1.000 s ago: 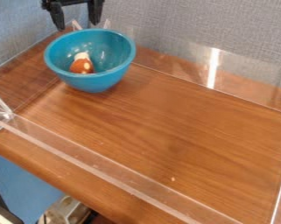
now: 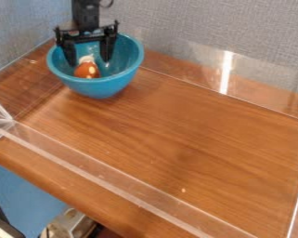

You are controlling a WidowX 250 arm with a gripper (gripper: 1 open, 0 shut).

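A teal bowl (image 2: pixel 111 82) sits at the back left of the wooden table. Inside it lies a small orange and white object (image 2: pixel 85 71). The black gripper (image 2: pixel 86 59) reaches down into the top of the bowl from above, its fingers apart over the orange and white object. Whether they touch it is unclear.
The wooden table (image 2: pixel 200 153) is clear to the right and front, with clear plastic edging along its sides. A textured grey wall (image 2: pixel 263 46) stands behind it. Some items lie below the front left edge.
The gripper has come down from above the bowl to inside its rim. The bowl and the object in it look unmoved.
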